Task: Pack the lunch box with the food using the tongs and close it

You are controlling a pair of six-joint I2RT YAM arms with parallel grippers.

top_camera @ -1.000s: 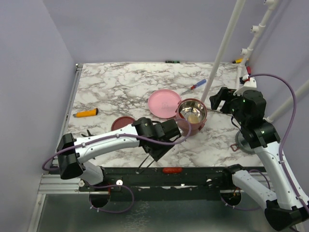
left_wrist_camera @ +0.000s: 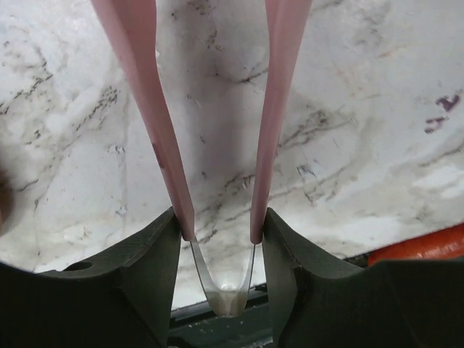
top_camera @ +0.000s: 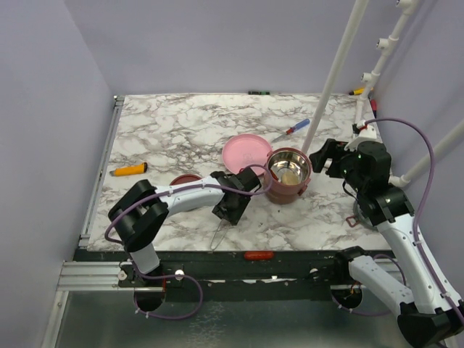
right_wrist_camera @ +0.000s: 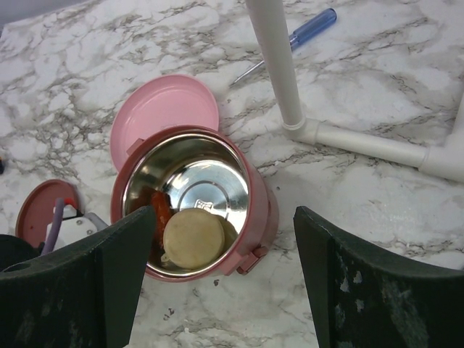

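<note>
The round pinkish-brown lunch box [top_camera: 288,190] stands uncovered on the table. In the right wrist view, its steel bowl [right_wrist_camera: 212,177] contains a pale round bun [right_wrist_camera: 193,238] and a reddish-brown piece [right_wrist_camera: 161,210]. Behind it lies a flat, empty pink plate [top_camera: 245,154]. My left gripper [top_camera: 226,219], left of the box near the table's front, is shut on pink tongs [left_wrist_camera: 264,170] close to their shiny metal bent end; their two arms are spread apart with nothing between them where visible. Up and to the right of the box, my right gripper [top_camera: 319,156] is open and empty.
My left arm partly covers a brown round lid [top_camera: 185,178]. A white pole rises just behind the box, beside a blue-handled screwdriver [top_camera: 293,130]. An orange tool [top_camera: 129,170] lies far left, a red object [top_camera: 258,255] at the front edge. The back left is clear.
My left gripper has moved with the tongs back from the front edge, and its arm now covers part of the lid. The right gripper has shifted slightly left and down.
</note>
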